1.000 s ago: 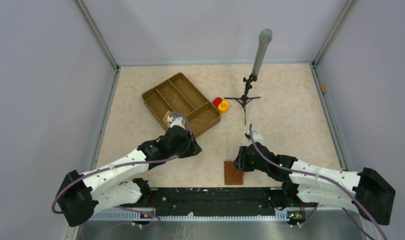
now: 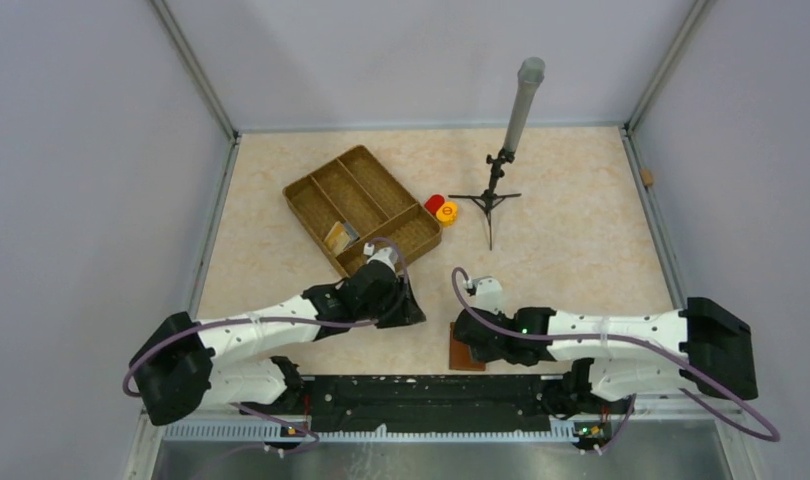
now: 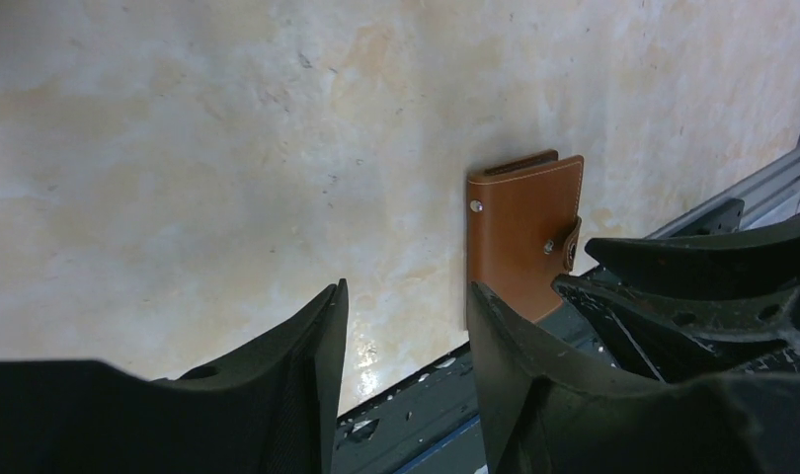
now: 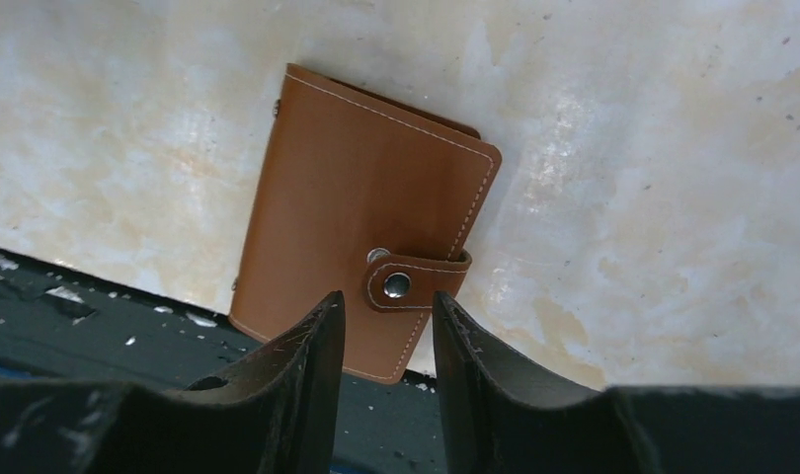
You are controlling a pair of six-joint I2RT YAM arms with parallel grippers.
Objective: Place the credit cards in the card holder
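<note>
The brown leather card holder [image 2: 467,357] lies flat at the table's front edge, its snap strap [image 4: 414,283] lying across one side. Over its strap side hovers my right gripper, open and empty, not visibly touching it. In the left wrist view the card holder [image 3: 524,237] is seen spine first, with the right gripper's dark fingers [image 3: 673,259] beside it. My left gripper is part open with bare table between its fingers, left of the holder. The cards [image 2: 340,237] seem to lie in a compartment of the brown box; they are small in view.
A brown divided box [image 2: 299,213] stands at the back left. Right of it are a red and yellow object [image 2: 446,212] and a tripod [image 2: 492,190] with a tall grey tube. The table's right side is clear.
My left arm has moved right and toward the front, nearer the card holder. The right arm has moved toward the front, now covering part of the holder from above.
</note>
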